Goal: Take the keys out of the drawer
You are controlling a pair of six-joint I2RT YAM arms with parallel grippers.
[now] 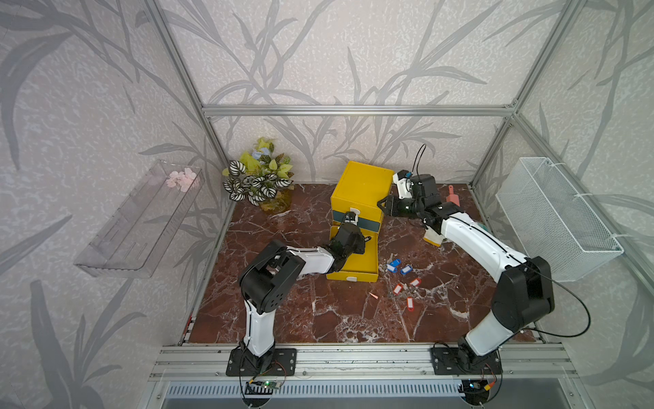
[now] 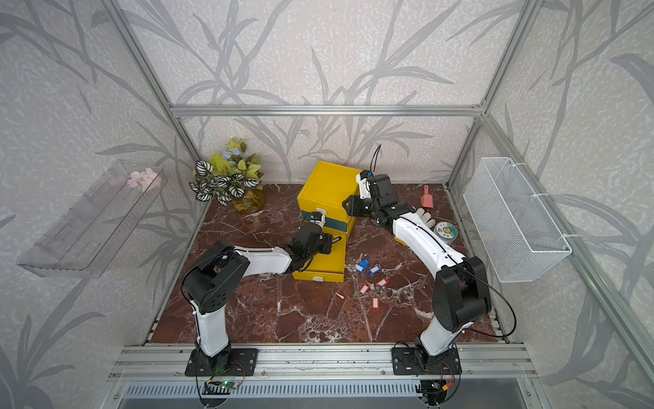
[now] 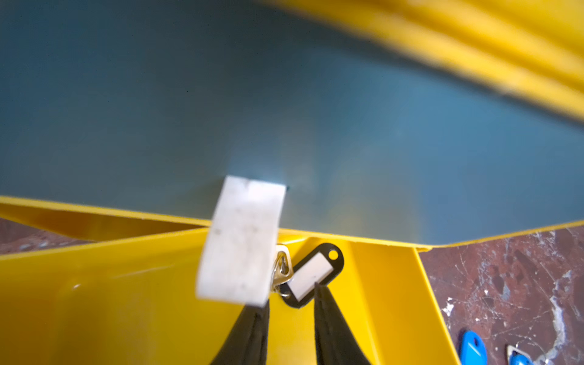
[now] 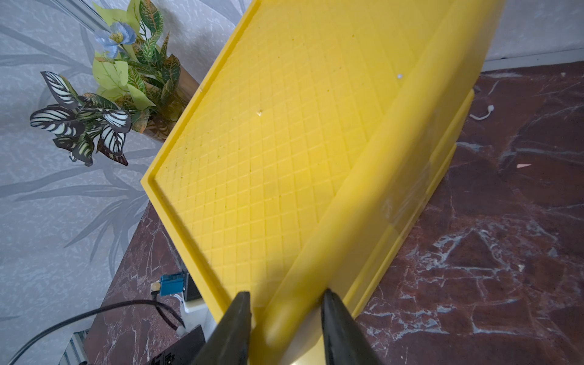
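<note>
A yellow drawer unit [image 1: 362,182] stands at the back middle, its lower drawer [image 1: 361,271] pulled out. In the left wrist view, a black key tag [image 3: 313,273] with metal rings [image 3: 281,267] lies in the drawer, partly behind a white tab [image 3: 240,240] on the blue-grey front above. My left gripper is open over the drawer, just before the tag, with nothing between its fingers. My right gripper is part open around the top right front edge of the yellow unit, one finger either side of it.
Several blue tags [image 1: 406,270] and red tags [image 1: 410,303] lie on the table right of the drawer. A plant [image 1: 262,180] stands back left. A wire basket [image 1: 551,225] hangs at the right wall. The table's front left is clear.
</note>
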